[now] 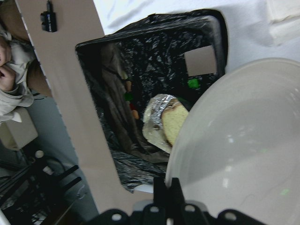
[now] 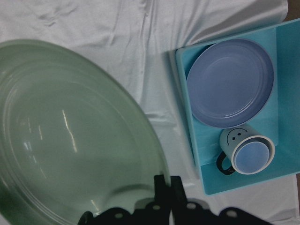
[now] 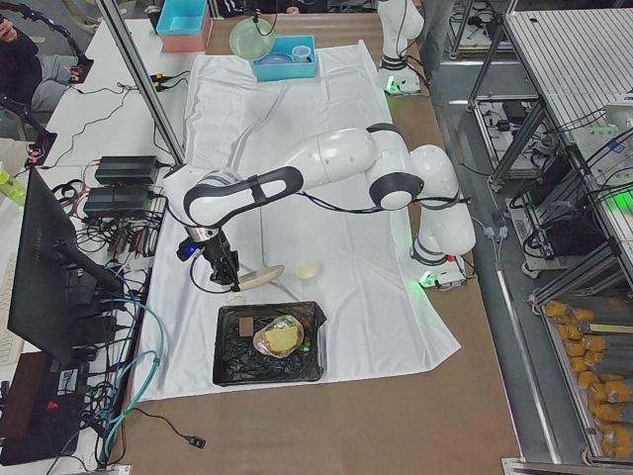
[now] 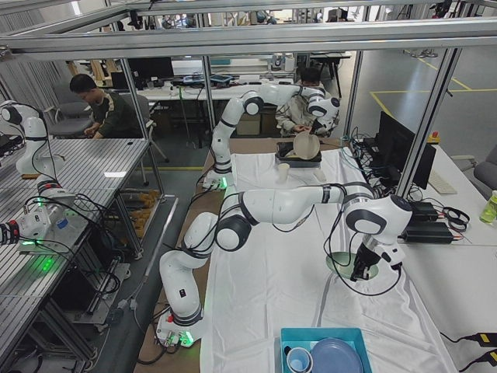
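Note:
My left gripper is shut on the rim of a cream plate (image 1: 234, 140), held beside a black bag-lined bin (image 3: 227, 366). Inside the bin lie foil with a yellow food piece (image 1: 172, 123), a brown square (image 1: 199, 61) and small scraps. My right gripper is shut on the edge of a green plate (image 2: 70, 117), next to a blue bin (image 2: 197, 140) holding a blue plate (image 2: 228, 82) and a smiley mug (image 2: 232, 140) with a blue item inside.
A cream cup (image 3: 307, 269) and a white folded item (image 1: 281, 23) are on the white cloth (image 3: 386, 307). Monitor (image 3: 40, 267) and cables line one side; the cloth's middle is mostly clear.

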